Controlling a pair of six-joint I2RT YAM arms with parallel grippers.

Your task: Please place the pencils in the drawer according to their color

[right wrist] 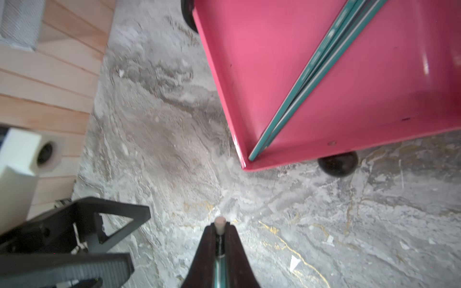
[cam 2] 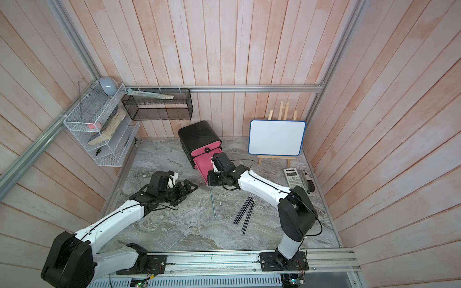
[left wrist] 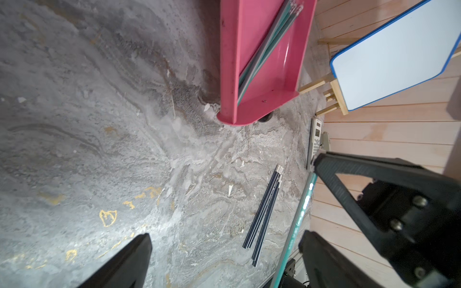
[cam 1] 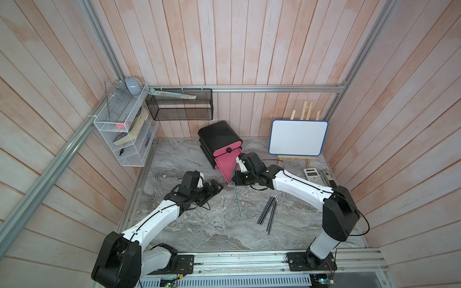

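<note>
A green pencil (left wrist: 294, 229) hangs from my right gripper, whose fingers are shut on it near the white eraser end. The pink drawer (right wrist: 297, 28) is pulled out of its black cabinet (cam 1: 220, 135), and several green pencils (right wrist: 317, 72) lie slantwise inside. My right gripper is raised in front of the drawer's near edge. Dark blue pencils (left wrist: 261, 213) rest on the table to the right. My left gripper stands open and empty over the table, left of the drawer.
A whiteboard on an easel (cam 1: 298, 138) stands at the back right, with a calculator (cam 1: 313, 176) close by. White wire shelves (cam 1: 125, 124) occupy the left side. The table's front middle is largely clear.
</note>
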